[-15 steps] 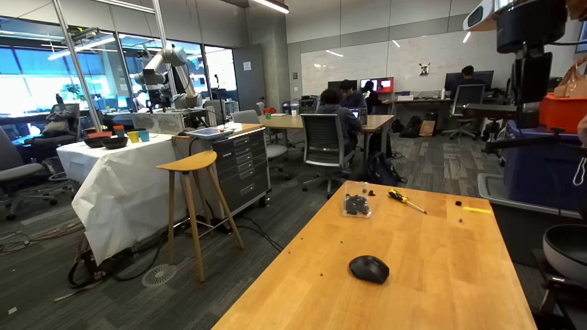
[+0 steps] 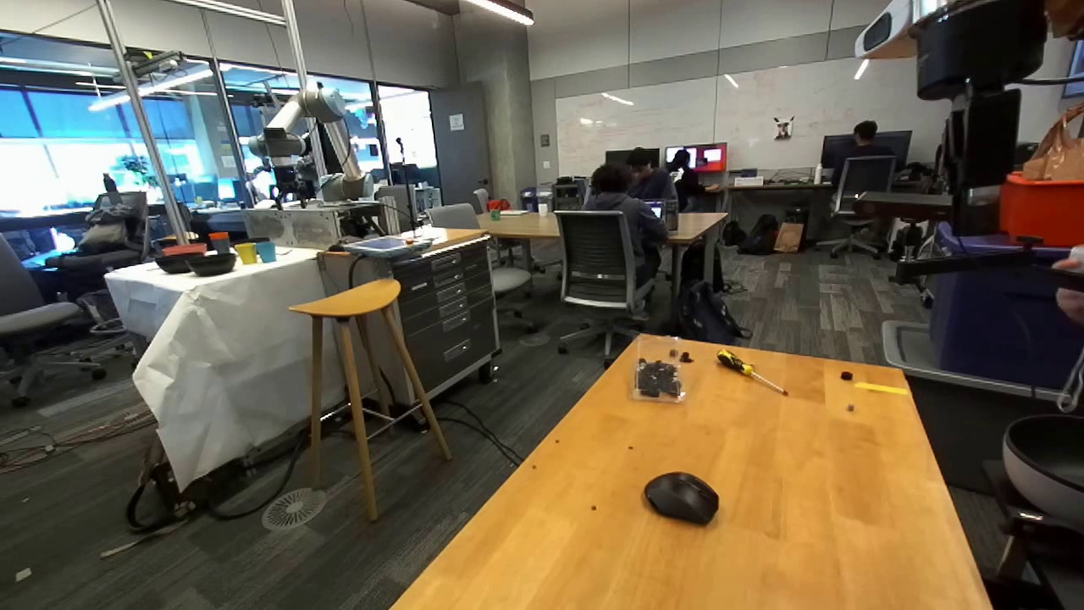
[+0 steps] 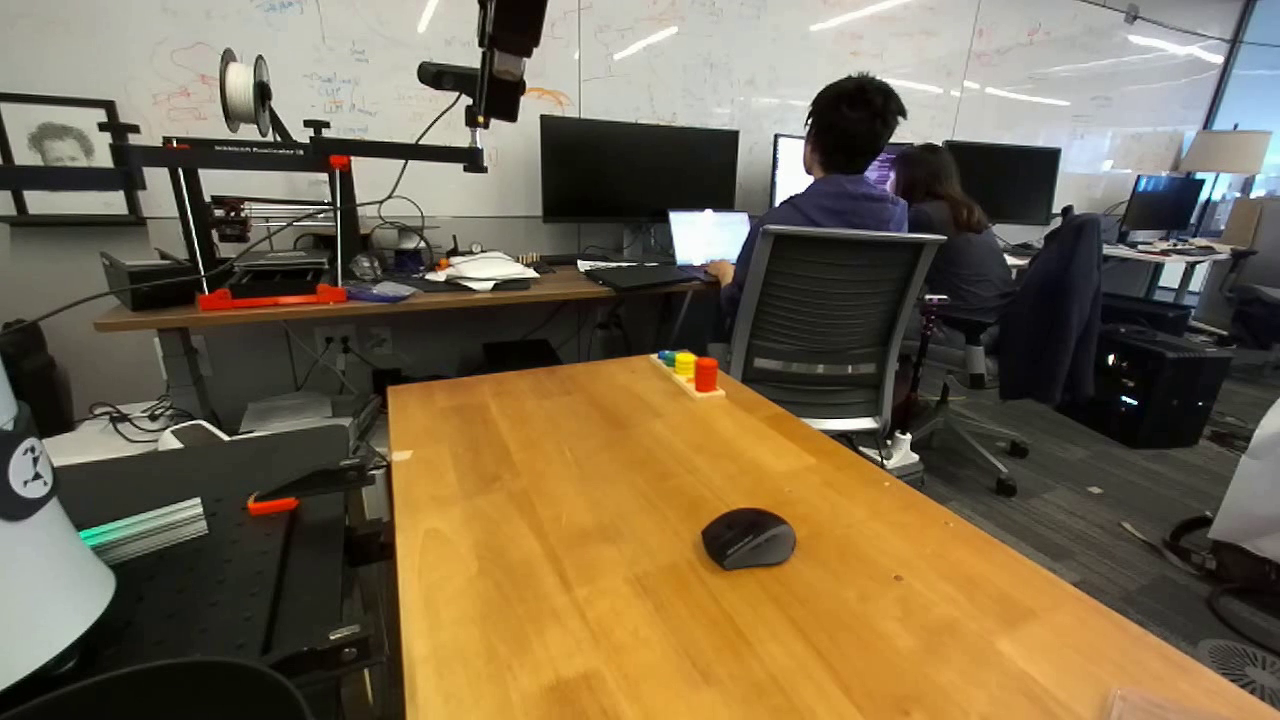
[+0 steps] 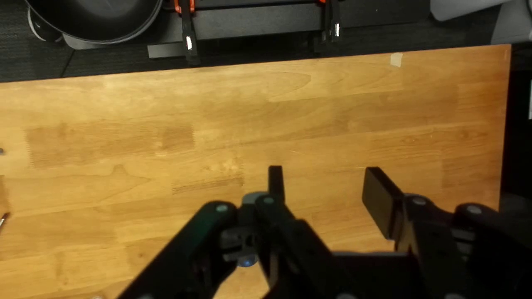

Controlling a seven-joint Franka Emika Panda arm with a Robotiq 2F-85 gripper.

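A black computer mouse [image 2: 682, 497] lies on the wooden table [image 2: 793, 478]; exterior view 2 has the same mouse [image 3: 749, 539] right of the table's middle. High above the tabletop, my gripper is open, its fingers wide apart and only bare wood visible between them. From the wrist, a small blue glint shows behind the gripper's linkage, too covered to identify. The gripper [image 3: 504, 78] hangs at the top of exterior view 2, well clear of the mouse.
A yellow-handled screwdriver [image 2: 739, 363] and a clear box of black parts [image 2: 658, 378] lie at one table end. Toward the other end stands a board with coloured pieces [image 3: 692, 373]. A pan [image 4: 99, 17] sits beyond the table edge. Much of the wood is clear.
A person's hand at the right edge of exterior view 1 has moved lower, now with something dark beside it. The arm, mouse and table items look unmoved.
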